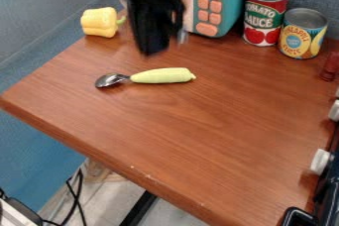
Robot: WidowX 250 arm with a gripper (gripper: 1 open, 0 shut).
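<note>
My gripper (pixel 153 27) is a dark, blurred shape at the top centre, hanging in front of the teal toy microwave (pixel 217 2) and above the wooden table; its finger state is unclear. Below it lies a spoon (pixel 165 75) with a pale yellow handle and a metal bowl pointing left, flat on the table. A yellow cylindrical object (pixel 98 22) sits at the back left edge.
A tomato sauce can (pixel 264 20), a second yellow-labelled can (pixel 302 40) and a red bottle (pixel 330 66) stand at the back right. A black appliance (pixel 318 195) borders the lower right. The table's front is clear (pixel 172 136).
</note>
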